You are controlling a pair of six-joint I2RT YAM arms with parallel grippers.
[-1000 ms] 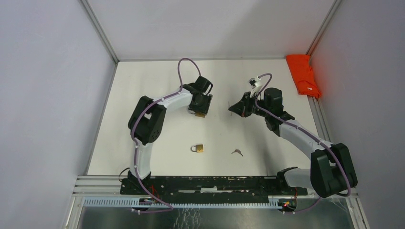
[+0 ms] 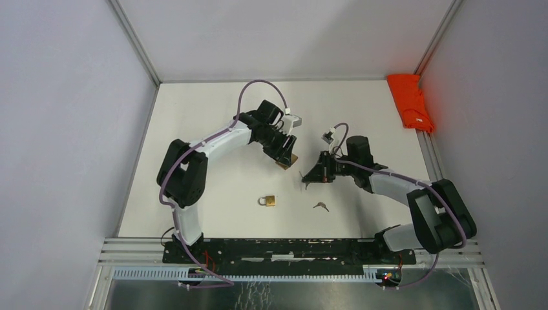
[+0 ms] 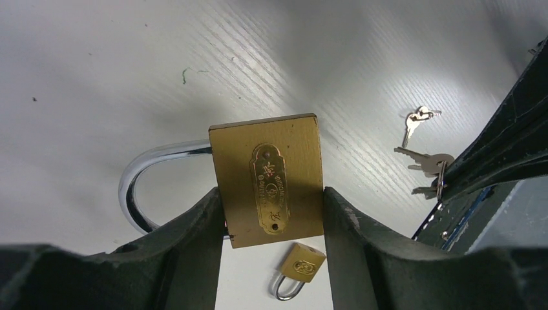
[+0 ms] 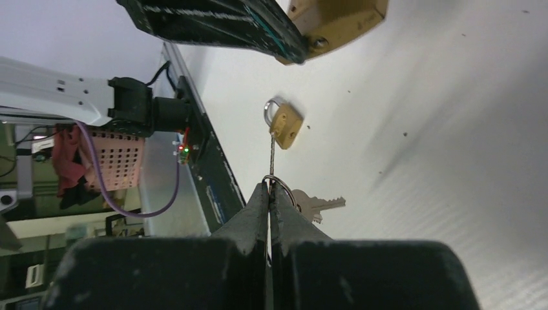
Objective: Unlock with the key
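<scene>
The large brass padlock (image 3: 294,161) sits between the fingers of my left gripper, both touching its sides, its steel shackle pointing left. In the top view, this padlock (image 2: 293,161) is partly covered by that gripper. My right gripper is shut on a ring of keys (image 4: 318,205). One key shows flat to the right; another (image 4: 272,155) is seen edge-on beyond the fingertips. From the left wrist, these held keys (image 3: 423,158) appear right of the padlock, clearly apart from it. The padlock's keyhole can be made out beside the fingertip.
A small brass padlock (image 2: 267,201) lies on the white table near its front edge. Right of it rests a loose pair of small keys (image 2: 321,206). An orange cloth (image 2: 411,102) lies at the back right. The back of the table is otherwise clear.
My left gripper has moved right with the large padlock, which has turned. The right gripper has come left and toward the front with its keys, narrowing the gap. Items on the table stay put.
</scene>
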